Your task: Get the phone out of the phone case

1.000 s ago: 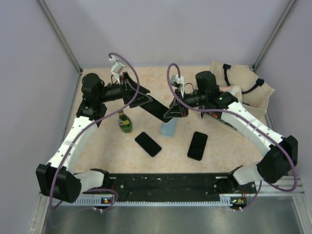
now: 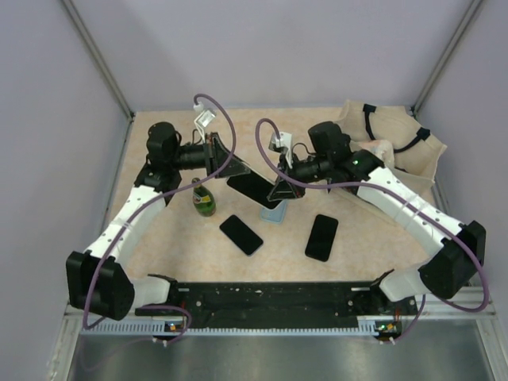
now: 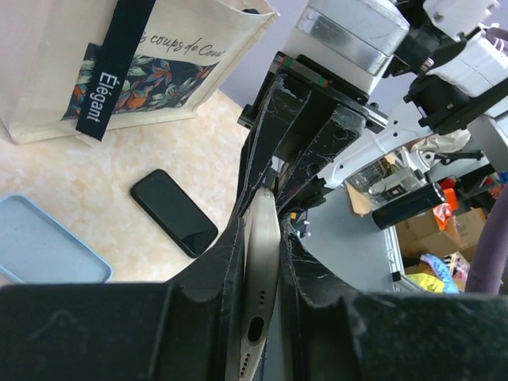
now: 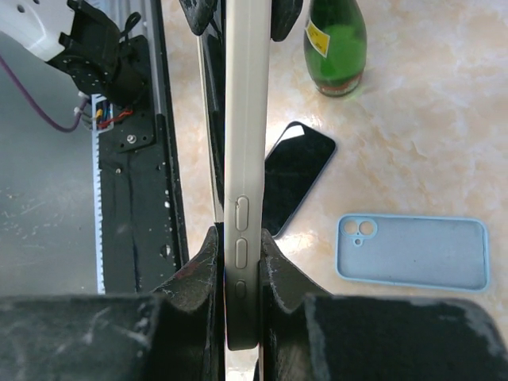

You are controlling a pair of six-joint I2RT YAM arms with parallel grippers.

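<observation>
A dark-faced phone with a pale edge (image 2: 250,187) is held raised between both grippers. My right gripper is shut on one end of its long side, where buttons show. My left gripper is at the other end, with the phone's edge between its fingers; whether they grip it is unclear. A light blue case (image 4: 411,252) lies on the table below, its camera cut-outs visible. Two dark phones lie flat, one left (image 2: 241,234) and one right (image 2: 321,237) in the top view.
A green bottle (image 2: 203,201) stands left of the held phone. A cream bag (image 2: 393,139) with printed lettering sits at the back right. The table's front edge (image 2: 262,281) borders a dark strip and grey floor. Bare tabletop surrounds the lying phones.
The left arm has shifted a little toward the right, and the held phone and right gripper have moved slightly toward the front of the table.
</observation>
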